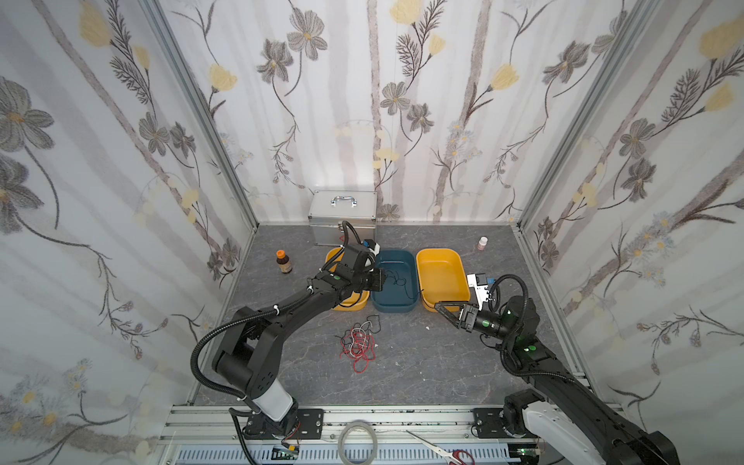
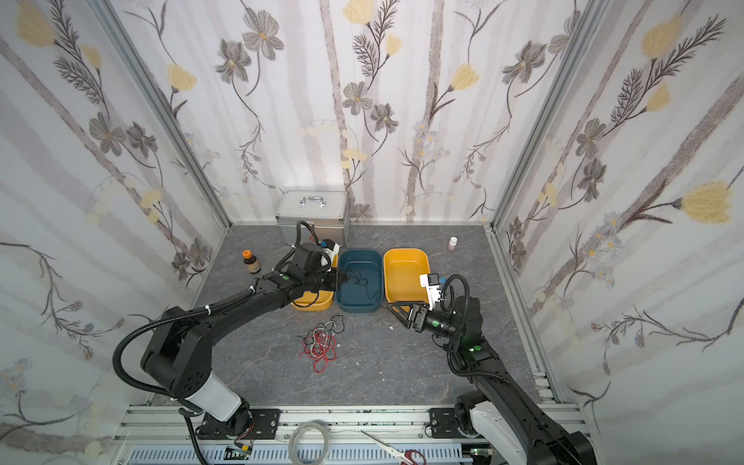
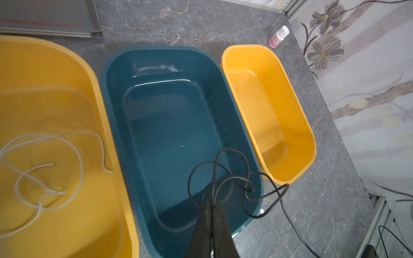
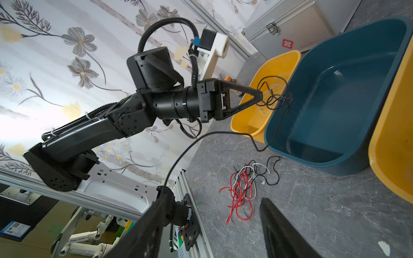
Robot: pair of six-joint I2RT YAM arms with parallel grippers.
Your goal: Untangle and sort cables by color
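A black cable (image 3: 247,178) hangs in loops over the blue bin (image 3: 172,111), and my left gripper is shut on it. From those loops one length of the cable (image 4: 223,132) stretches toward my right gripper and passes at one of its fingers. That gripper stands open in front of the right yellow bin (image 1: 443,272); whether the cable touches its finger cannot be told. Red, white and black cables lie in a tangled pile (image 1: 359,345) on the table. A loose white cable (image 3: 81,165) rests in the left yellow bin (image 3: 51,107).
Behind the bins stands a silver case (image 1: 342,213). An orange-capped brown bottle (image 1: 283,263) is at the left and a small white bottle (image 1: 482,243) at the back right. The table right of the pile is mostly bare. Tape (image 1: 357,441) and scissors (image 1: 438,448) lie at the front edge.
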